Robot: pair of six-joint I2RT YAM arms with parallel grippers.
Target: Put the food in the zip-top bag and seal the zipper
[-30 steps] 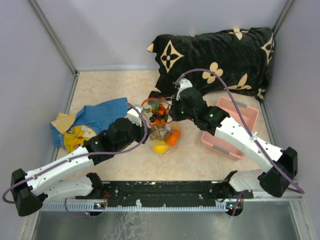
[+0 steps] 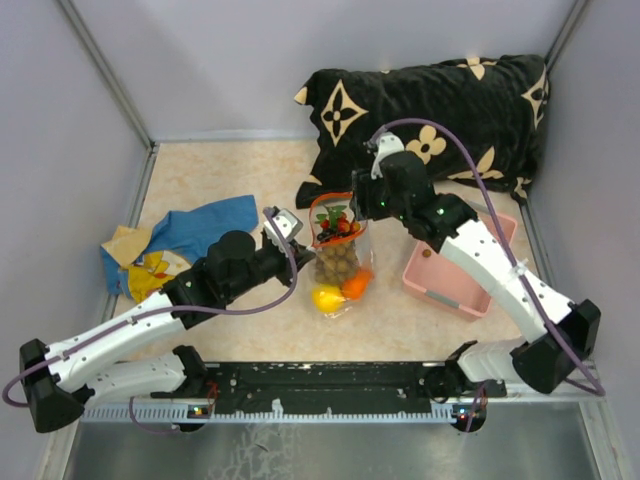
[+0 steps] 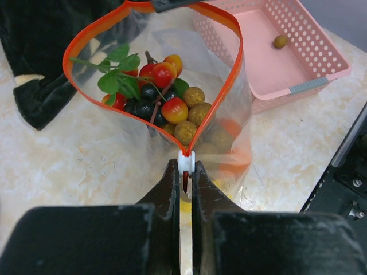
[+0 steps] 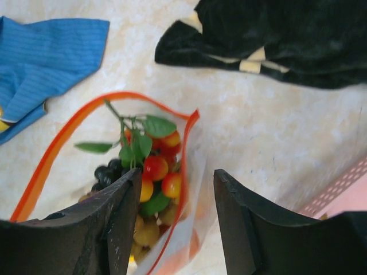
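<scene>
A clear zip top bag with an orange rim (image 3: 234,78) holds tomatoes (image 3: 164,73), dark berries (image 4: 105,176), green leaves (image 4: 159,126), several round brown balls (image 3: 184,133), and yellow and orange items lower down. My left gripper is shut on the bag's white zipper slider (image 3: 186,161) at the near corner. My right gripper stands open above the bag's far side, its fingers either side of the rim's edge from that wrist view.
A pink basket (image 2: 456,281) with one brown ball sits at the right. A black cushion (image 2: 430,108) fills the back. Blue cloth (image 2: 205,230) with yellow items lies at the left.
My right gripper has moved toward the back and right, rising from the bag's rim. The bag has shifted slightly rightward and its contents show more; my left gripper has moved slightly right.
</scene>
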